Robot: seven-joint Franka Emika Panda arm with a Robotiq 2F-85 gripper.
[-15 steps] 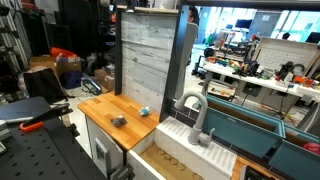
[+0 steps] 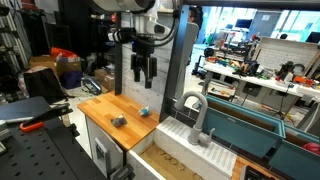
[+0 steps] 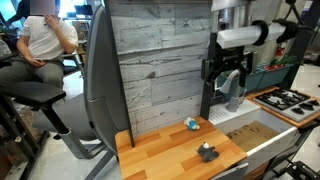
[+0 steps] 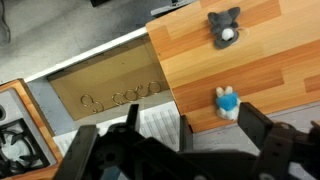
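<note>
A grey plush toy and a blue-and-white plush toy lie apart on the wooden counter. In exterior view 1 the blue toy is nearer the grey wall panel, and the grey toy is closer to the drawer side. High over the counter hangs my gripper, pointing down, its fingers spread with nothing between them. The wrist view also has the gripper wide apart, clear of both toys. Beside the counter, the pulled-out drawer holds several ring-shaped items.
A curved grey faucet rises by the sink at the counter's right. Behind the toys stands a grey plank wall. The stove top lies beyond the drawer. Bare wood surrounds both toys.
My arm has come down into exterior view 1 from its top edge, and the gripper is now lower over the counter. The toys and drawer stay where they were.
</note>
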